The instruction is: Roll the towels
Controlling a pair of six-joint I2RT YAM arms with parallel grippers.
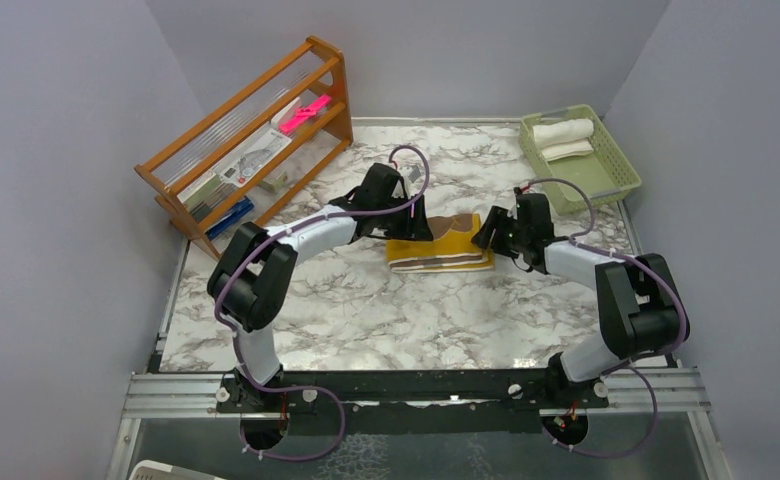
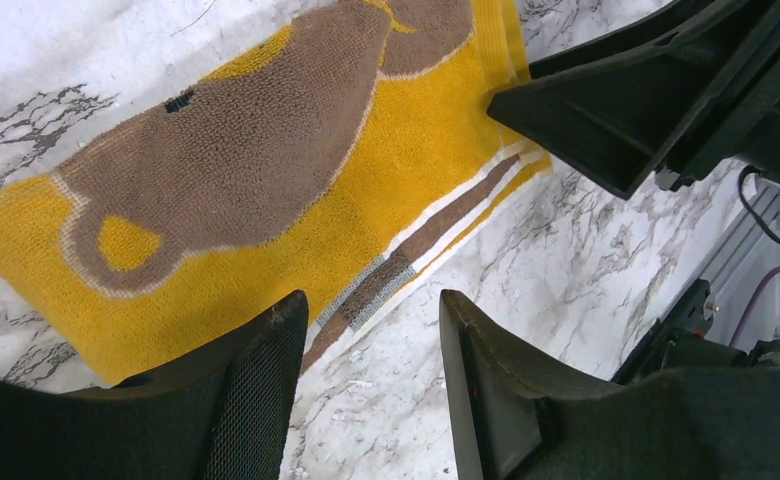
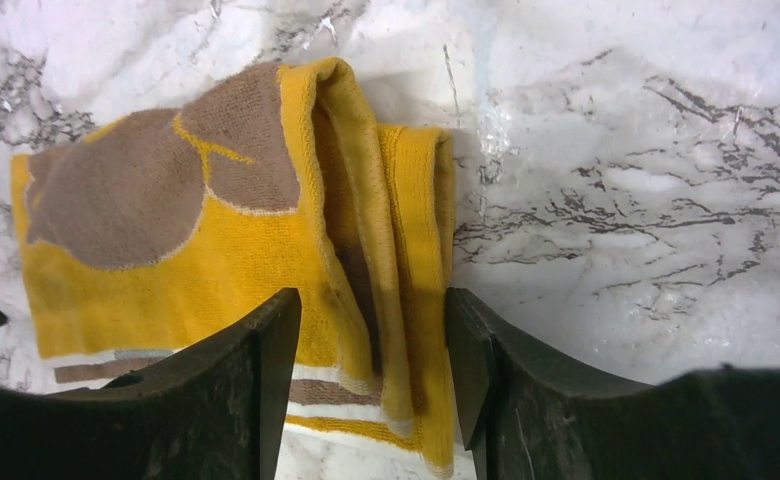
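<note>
A yellow towel (image 1: pixel 444 252) with a brown pattern and striped front edge lies folded flat in the middle of the marble table. The right wrist view shows the folded layers of the towel (image 3: pixel 251 255) stacked unevenly along its right end. My right gripper (image 1: pixel 488 236) stands partly open at that end, its fingers (image 3: pixel 281 325) on either side of the layered edge. Over the towel's left part is my left gripper (image 1: pixel 421 226), partly open too. Between the left fingers only the striped edge and bare table show, with nothing gripped.
At the back right a green basket (image 1: pixel 606 178) holds rolled white towels (image 1: pixel 564 133). A wooden rack (image 1: pixel 311 85) with several items stands at the back left. The marble table (image 1: pixel 406 325) in front of the towel is clear.
</note>
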